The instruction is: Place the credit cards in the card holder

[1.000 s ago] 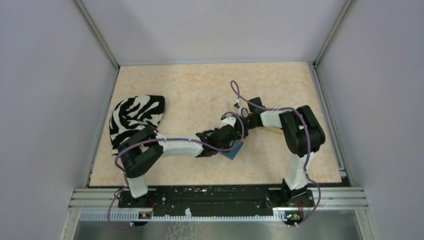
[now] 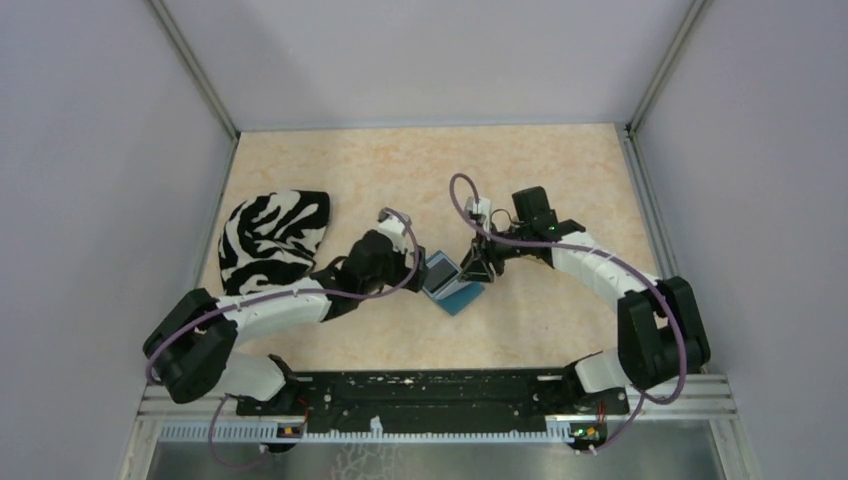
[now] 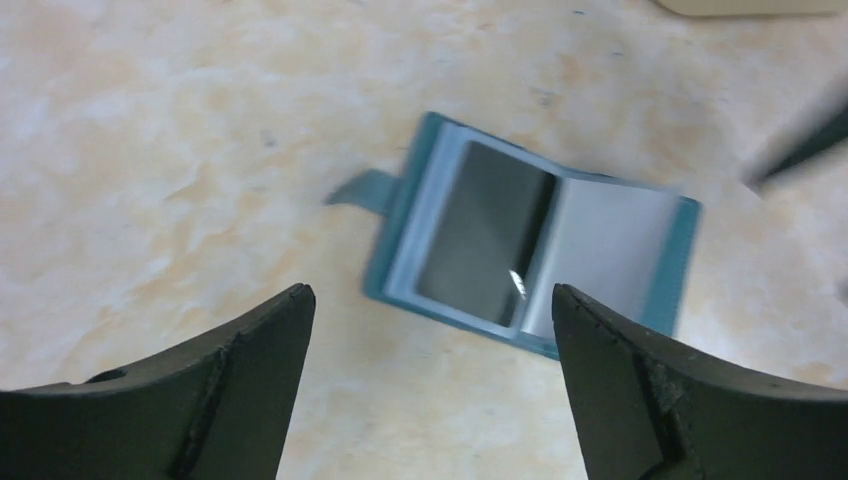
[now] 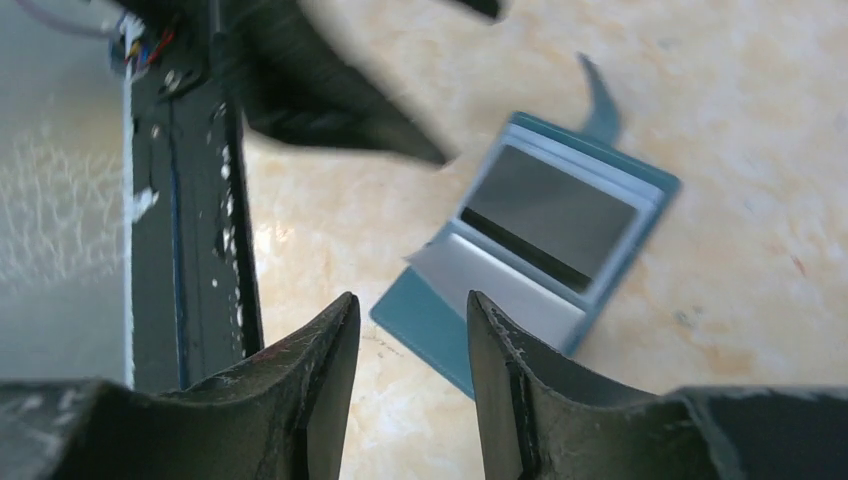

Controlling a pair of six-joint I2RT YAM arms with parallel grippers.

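The teal card holder (image 2: 463, 299) lies on the table between my two grippers. In the left wrist view its dark window (image 3: 485, 235) shows, beside a pale card-like piece (image 3: 607, 240) across its other half. A corner of that pale piece (image 4: 500, 283) sticks out past the holder's edge in the right wrist view; whether it sits in a slot, I cannot tell. My left gripper is open above the table, just off the holder, and empty. My right gripper, also open and empty, hovers near the teal end.
A black-and-white striped cloth (image 2: 275, 240) lies at the left of the table. The edge of a tan box (image 3: 750, 6) shows in the left wrist view, by the right arm. Bare table (image 2: 380, 160) stretches along the back, and the front is clear too.
My left gripper has drawn back leftward, uncovering the holder's dark window. The right gripper's arm has swung outward.
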